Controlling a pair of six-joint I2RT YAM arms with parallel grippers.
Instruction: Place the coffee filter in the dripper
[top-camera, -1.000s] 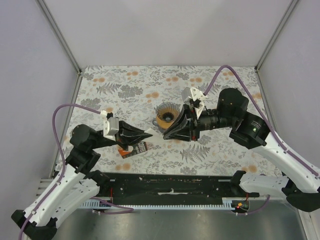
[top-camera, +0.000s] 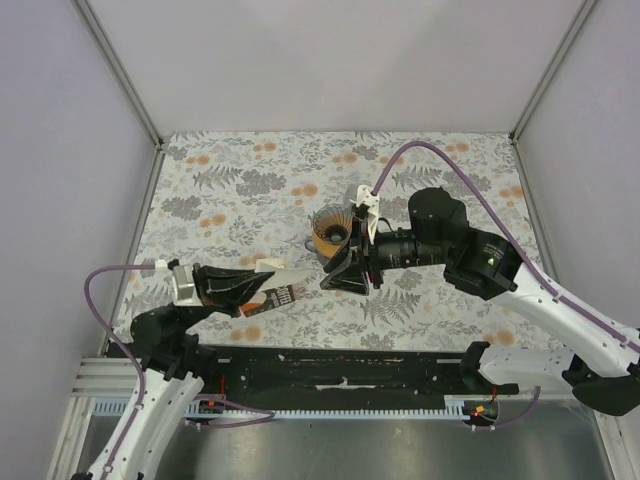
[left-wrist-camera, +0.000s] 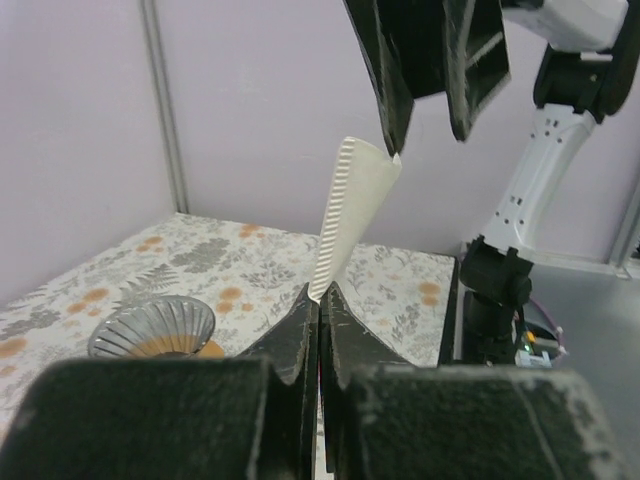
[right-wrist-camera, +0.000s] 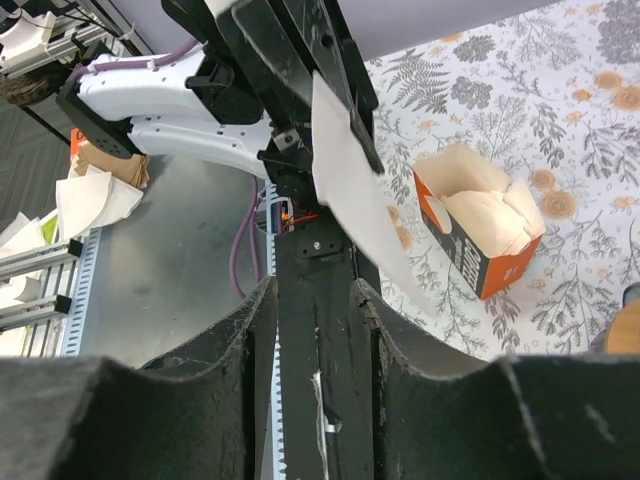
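Observation:
A folded white paper filter (left-wrist-camera: 350, 200) stands up from my left gripper (top-camera: 258, 280), whose fingers are shut on it. In the right wrist view it reaches toward my right gripper, which is part open, its fingertips apart with nothing between them, just to the right of the filter in the top view. The dripper (top-camera: 330, 240) with its clear ribbed cone (left-wrist-camera: 150, 315) stands behind both grippers near the middle of the mat. An open box of filters (right-wrist-camera: 475, 260) lies on the mat under the left arm.
The floral mat (top-camera: 210, 180) is clear at the back left and back right. A dark strip (top-camera: 340, 365) runs along the front edge. Walls bound the sides and back.
My left gripper has drawn back to the left and toward the front with the filter. My right gripper has shifted slightly left, and its fingers have moved.

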